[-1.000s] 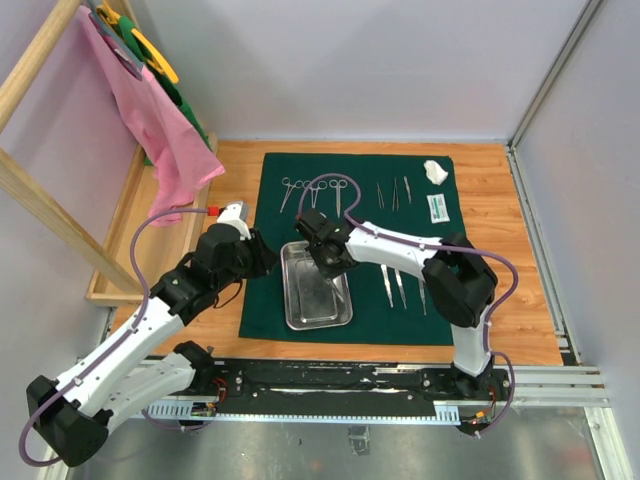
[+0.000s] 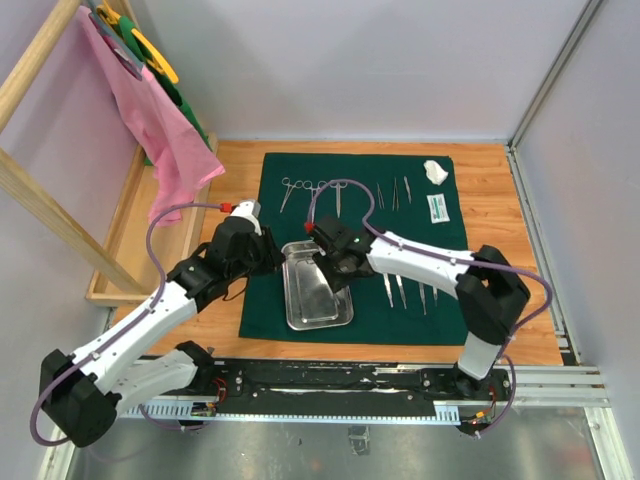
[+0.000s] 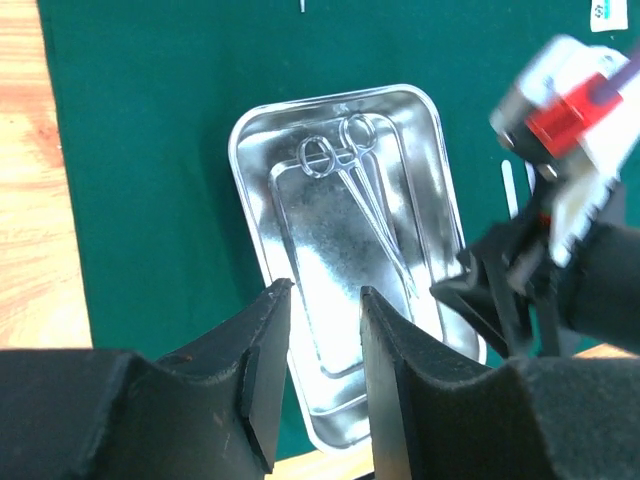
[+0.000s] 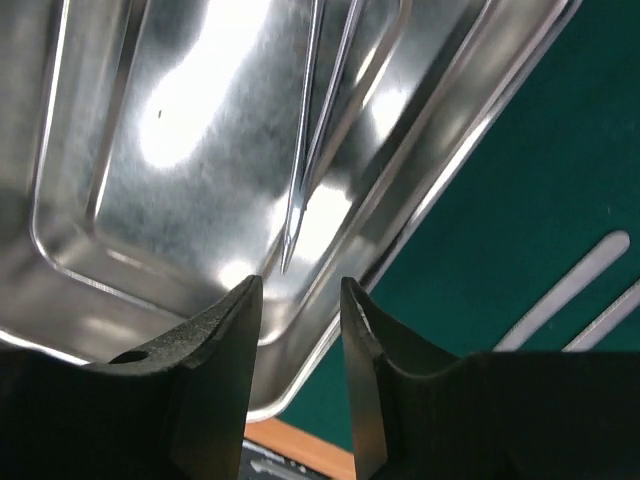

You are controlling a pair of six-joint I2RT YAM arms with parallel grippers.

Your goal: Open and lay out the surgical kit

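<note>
The metal tray (image 2: 305, 300) lies on the green cloth (image 2: 270, 200). A scissor-like instrument with ring handles lies inside it, its tips low in the right wrist view (image 4: 298, 200). My left gripper hangs at the tray's left side, fingers parted and empty. My right gripper is over the tray's right part, close above the instrument tips, fingers parted with nothing between them.
Ringed instruments (image 2: 339, 195), small slim instruments (image 2: 395, 195), a white pad (image 2: 435, 172) and a packet (image 2: 437, 208) lie on the cloth, with several long instruments at the right. A wooden rack with pink cloth (image 2: 160, 150) stands at left.
My right arm has moved right and toward the front over the tray. My left gripper has shifted slightly right.
</note>
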